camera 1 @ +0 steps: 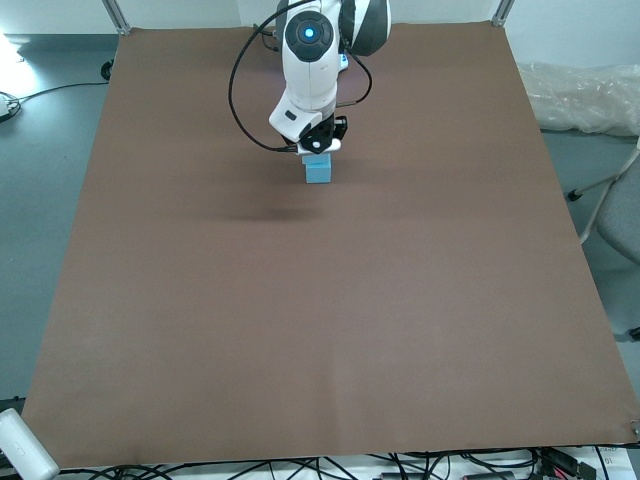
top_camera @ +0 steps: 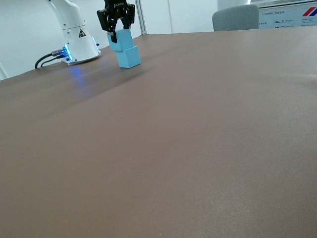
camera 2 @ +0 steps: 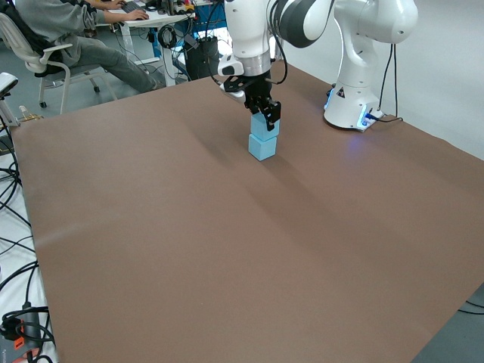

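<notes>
Two light blue cubes are stacked on the brown table (camera 1: 330,300), near its far side. In the top view the upper cube (top_camera: 119,42) rests on the lower cube (top_camera: 129,57), with the black gripper (top_camera: 120,31) around the upper one's top, a finger on either side. In the right view the gripper (camera 2: 266,119) is over the same stack, the upper cube (camera 2: 258,130) under it and the lower cube (camera 2: 262,147) on the tabletop. In the left view the arm hides most of the upper cube. Whether the fingers grip the cube or only surround it is unclear.
The arm's base (camera 2: 349,107) stands at the table's edge with cables beside it. The rest of the tabletop is clear. Chairs, a seated person and cable bundles lie beyond the table's edges.
</notes>
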